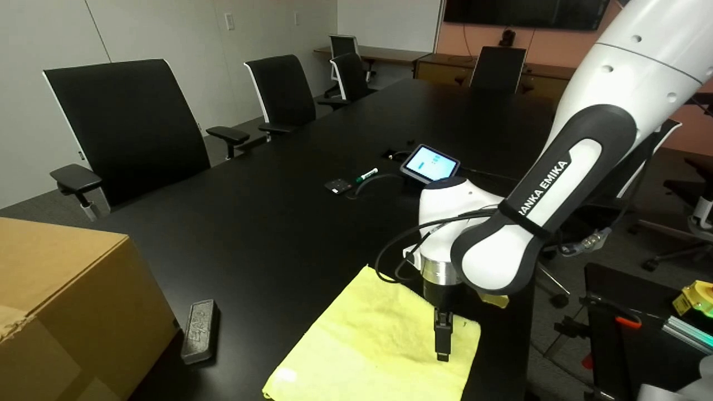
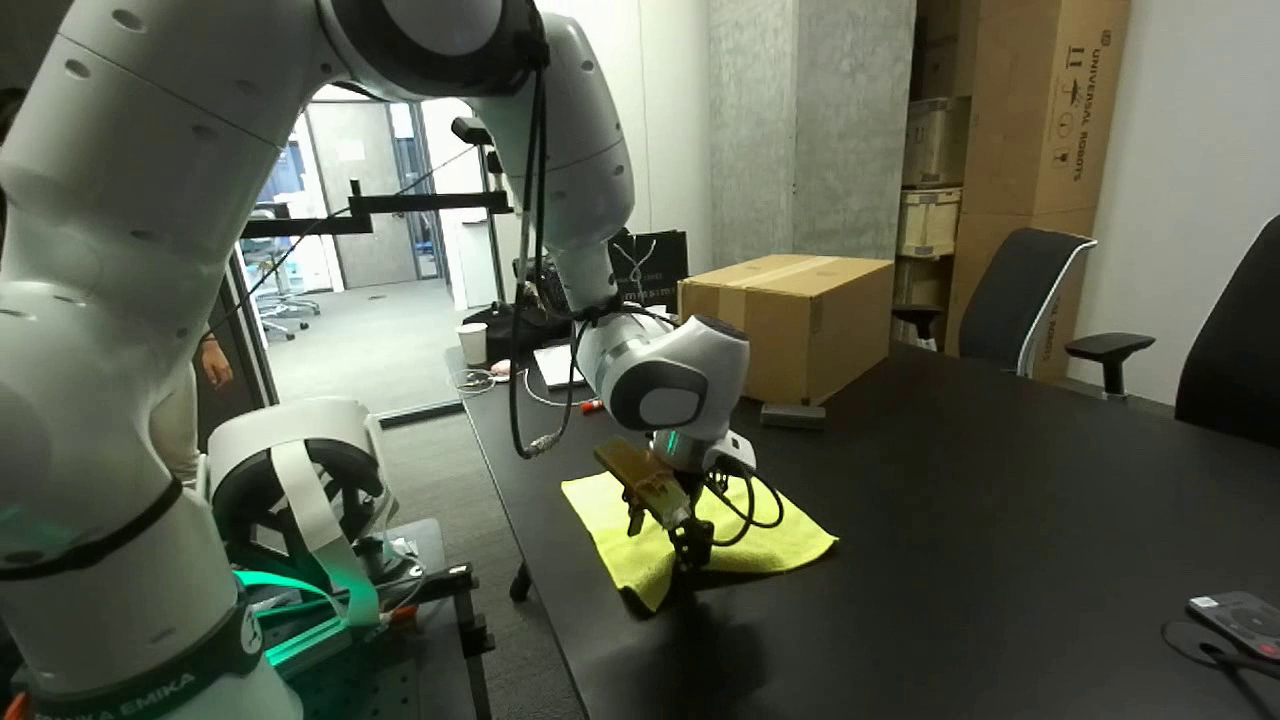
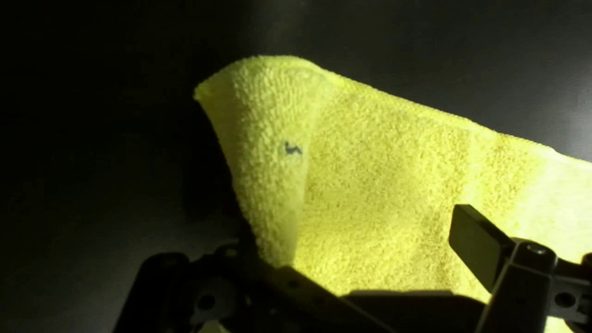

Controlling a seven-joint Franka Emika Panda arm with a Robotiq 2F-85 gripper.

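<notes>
A yellow cloth [image 1: 374, 334] lies spread on the black table, also seen in the second exterior view, where the cloth [image 2: 768, 546] has one corner toward the camera. In the wrist view the near corner of the cloth [image 3: 383, 166] is raised in a curl, with a small dark mark on it. My gripper [image 1: 443, 337] points down over the cloth's right part. It stands open, its fingers [image 3: 480, 244] wide apart with yellow fabric visible below the gap. Whether a fingertip touches the cloth I cannot tell.
A black eraser-like block [image 1: 200, 331] and a cardboard box [image 1: 73, 301] stand to the left. Farther back are a tablet [image 1: 431, 164], a green marker [image 1: 367, 176] and a small black device [image 1: 338, 186]. The table between them and the cloth is clear.
</notes>
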